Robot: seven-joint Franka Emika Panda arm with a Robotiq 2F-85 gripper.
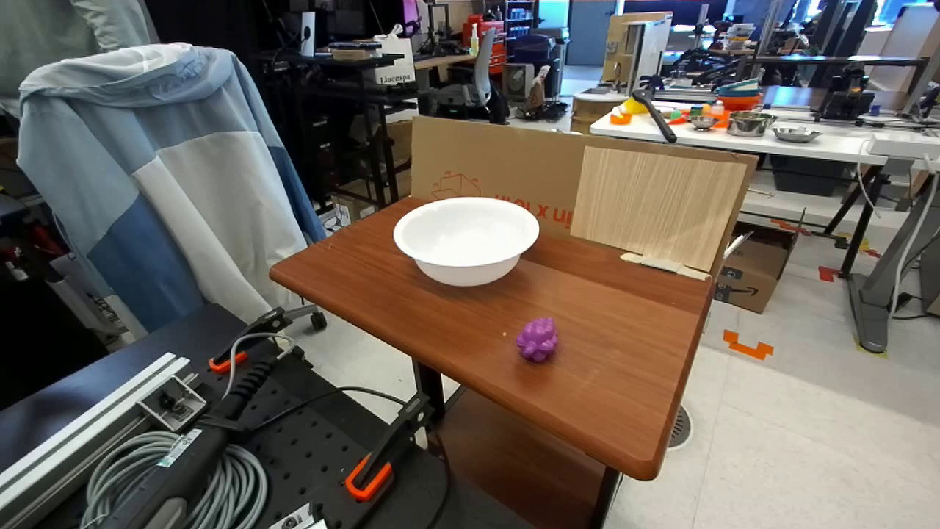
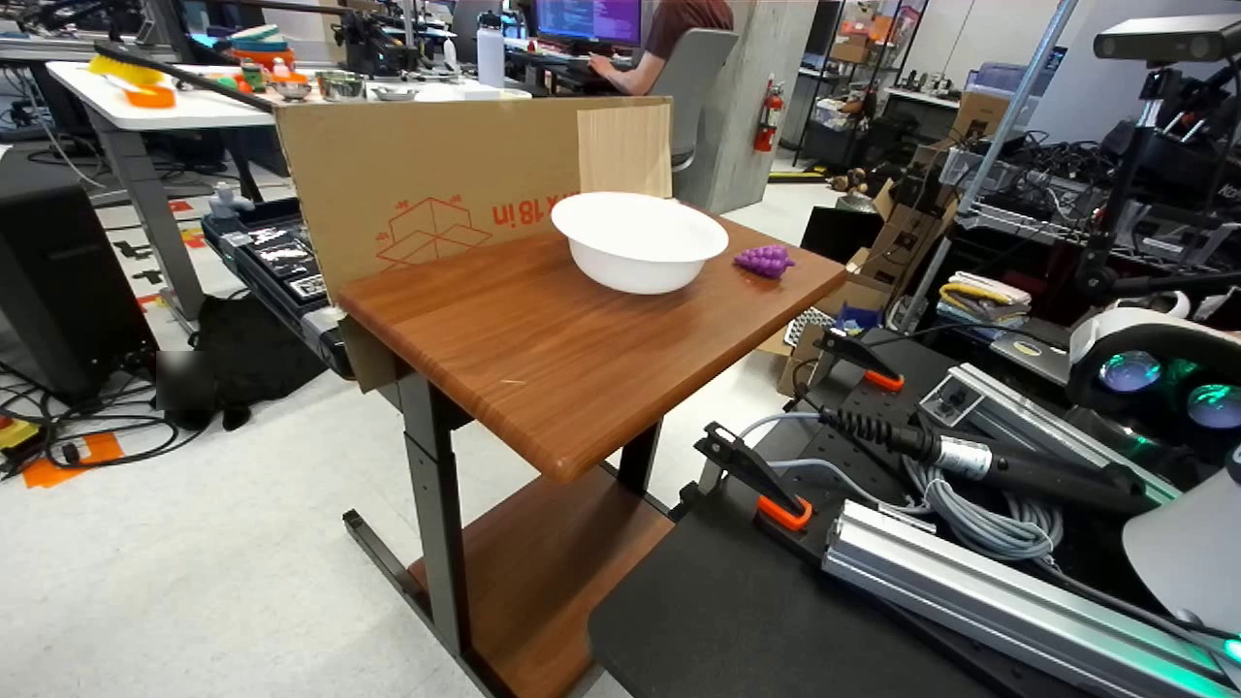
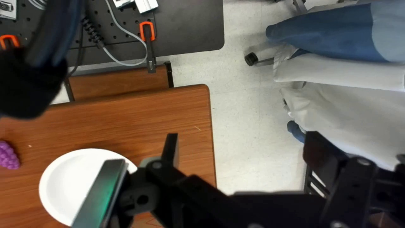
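Observation:
A white bowl [image 1: 467,234] stands upright on the brown table [image 1: 608,397], and its inside looks empty. Apart from it, on the bare wood, lies a purple bunch of toy grapes [image 1: 537,340]. In exterior view 2 the grapes [image 2: 764,261] appear to the right of the bowl [image 2: 640,244]. My gripper shows only in the wrist view, its fingers wide apart with the table's edge and floor seen between them. Part of the gripper covers the edge of the bowl [image 3: 72,178] there; the grapes [image 3: 7,155] are at the far left.
An upright cardboard sheet [image 2: 430,174] borders the table's back, with a pale wood panel [image 1: 661,207] against it. A black perforated bench [image 1: 326,450] with orange-tipped clamps [image 1: 368,477] and coiled cable stands in front. A cloth-draped chair [image 1: 167,167] is beside the table. Much of the tabletop is clear.

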